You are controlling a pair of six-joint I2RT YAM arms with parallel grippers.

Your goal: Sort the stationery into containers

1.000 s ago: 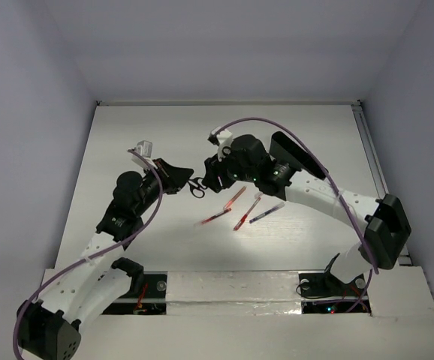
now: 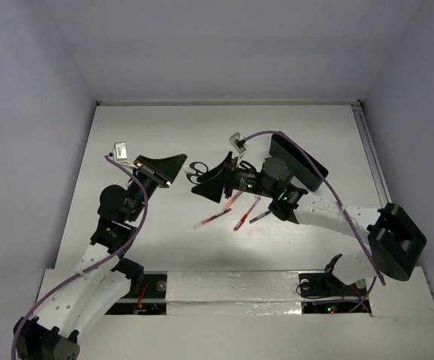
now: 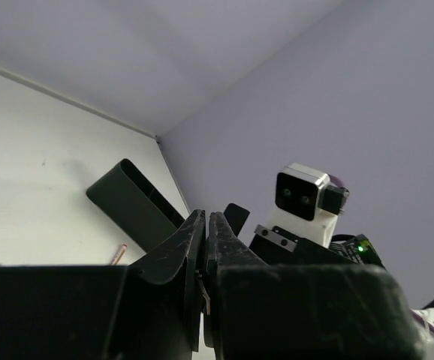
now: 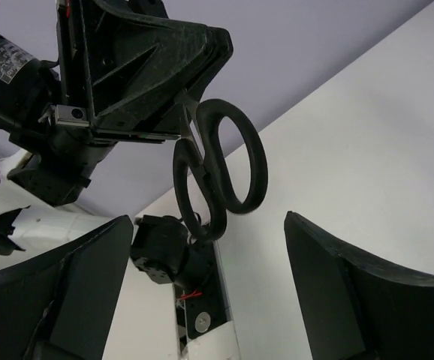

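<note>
Black-handled scissors (image 2: 197,169) (image 4: 221,172) hang in the air, blades clamped in my left gripper (image 2: 173,166), which is shut on them. My right gripper (image 2: 215,180) faces the handles with its fingers apart and nothing between them in the right wrist view. Several pens and pencils, among them a red pen (image 2: 247,213) and a dark pen (image 2: 260,217), lie on the white table below. A dark open box (image 2: 299,157) (image 3: 131,202) stands at the back right, partly behind my right arm.
The white table (image 2: 142,120) is clear at the back left and front middle. Walls (image 2: 22,127) enclose it at the sides and back, with a rail along the back edge.
The left gripper has drawn back leftward and up from its earlier place with the scissors. The right arm has shifted about, now turned with its open fingers toward the handles.
</note>
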